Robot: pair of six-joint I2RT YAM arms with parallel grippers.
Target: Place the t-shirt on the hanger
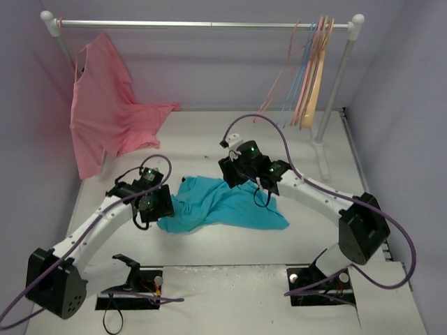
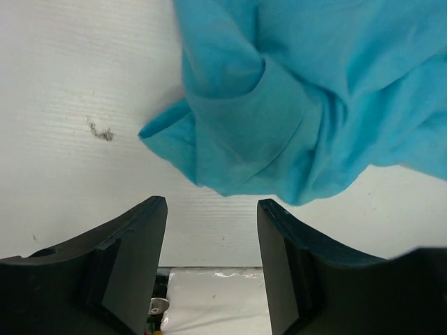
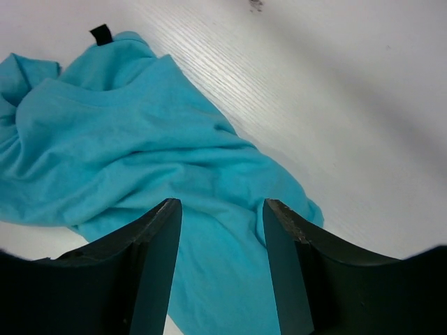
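Note:
A crumpled turquoise t-shirt (image 1: pixel 223 206) lies flat on the white table, its left end bunched into folds. My left gripper is open over the shirt's left end; in the left wrist view the folded cloth lies beyond the fingertips, nothing between them. Above the shirt's upper right part, my right gripper stands open, with turquoise cloth below its fingers (image 3: pixel 159 237) and none gripped. A small black tag (image 3: pixel 101 35) shows at the shirt's edge. Several hangers (image 1: pixel 313 77) in pink, blue and tan hang at the rack's right end.
A pink shirt (image 1: pixel 112 105) hangs at the left of the rack's white rail (image 1: pixel 181 24). The rack's right post (image 1: pixel 335 84) rises behind my right arm. Bare table lies in front of and behind the turquoise shirt.

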